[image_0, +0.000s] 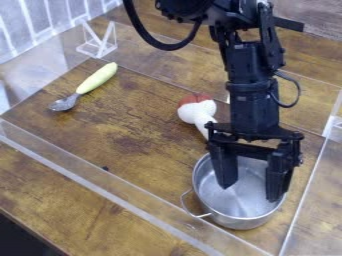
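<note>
My black gripper (251, 172) hangs over a round metal pot (238, 208) at the lower right, its two fingers open and reaching down inside the rim, with no object visible between them. A thin wire handle rests at the pot's left side. A white object with a red top (198, 112) lies just behind the pot, partly hidden by the arm.
A metal spoon with a pale yellow handle lies at the upper left. A clear plastic bracket (99, 40) stands at the back. Clear plastic walls edge the wooden table (94, 180); its middle left is free.
</note>
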